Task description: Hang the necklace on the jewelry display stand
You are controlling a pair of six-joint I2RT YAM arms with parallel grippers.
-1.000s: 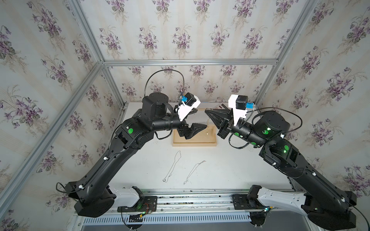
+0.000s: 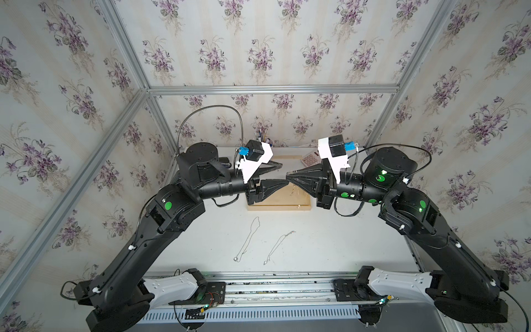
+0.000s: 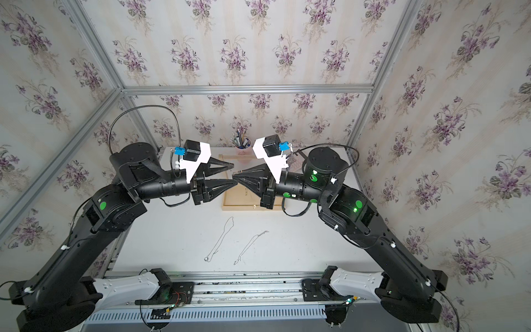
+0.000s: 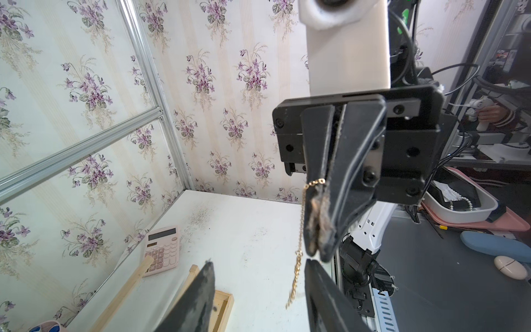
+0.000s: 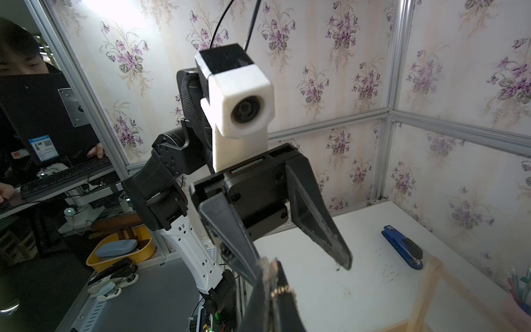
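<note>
My right gripper [image 2: 290, 178] is shut on a thin gold necklace [image 4: 298, 254], its chain dangling from the fingertips in the left wrist view. My left gripper [image 3: 225, 173] faces it from the left, part open, its fingertips close to the chain with nothing clearly between them. Below and behind, the wooden display stand [image 2: 279, 207] is largely hidden by both grippers; its wooden posts [image 5: 428, 287] show in the wrist views. Two silver necklaces [image 2: 246, 243] lie apart on the white table in front of it.
A pink calculator [image 4: 163, 249], a blue stapler [image 5: 401, 246] and a pen cup [image 3: 243, 145] are toward the back. The table's sides and front [image 2: 359, 243] are mostly clear.
My left gripper has moved left and turned toward the right one. My right gripper has shifted slightly left and toward the front, levelling out with the chain.
</note>
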